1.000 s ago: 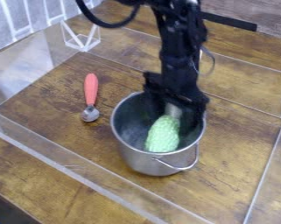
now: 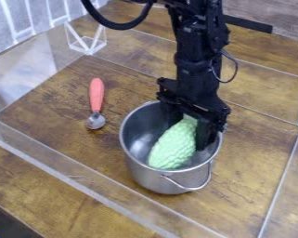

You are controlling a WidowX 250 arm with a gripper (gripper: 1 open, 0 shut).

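Observation:
A silver metal pot [image 2: 150,172] with a wire handle stands on the wooden table. A pale green, textured object [image 2: 174,145] lies tilted inside it. My black gripper [image 2: 188,120] reaches down into the back of the pot, at the upper end of the green object; its fingertips are mostly hidden, so whether it grips the object cannot be told.
A red-handled scoop [image 2: 97,98] lies left of the pot. A clear plastic barrier [image 2: 27,23] stands at the upper left. The wooden table [image 2: 238,186] is clear to the right.
My gripper has moved slightly to the right, along with the pot, and more of the green object shows, now more tilted toward the gripper.

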